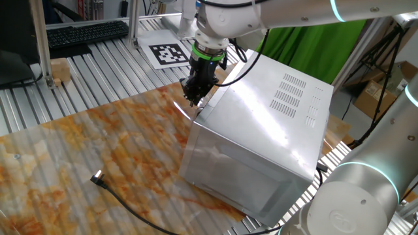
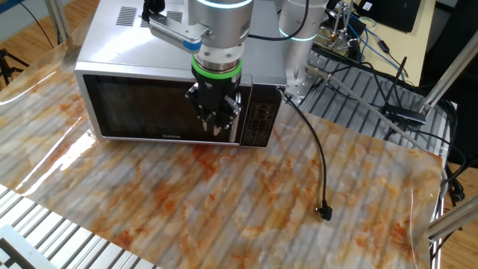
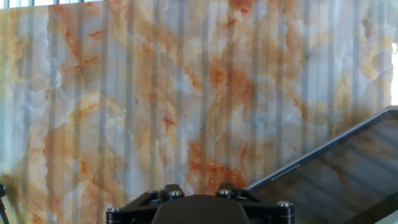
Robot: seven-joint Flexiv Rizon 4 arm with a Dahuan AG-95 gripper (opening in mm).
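Note:
In exterior view 2 my gripper points down in front of the silver microwave, close to the silver handle strip between the dark door window and the control panel. From exterior view 1, the gripper appears beside the microwave's front top edge, its fingers partly open. Nothing shows between them. Whether they touch the handle cannot be told. The microwave door looks closed. Only the gripper's dark knuckles show low in the wrist view, with the microwave's front at lower right.
A black power cable with a plug lies on the marbled sheet beside the microwave. The sheet in front is otherwise clear. Beyond it lie a printed marker sheet, a keyboard and a small wooden block.

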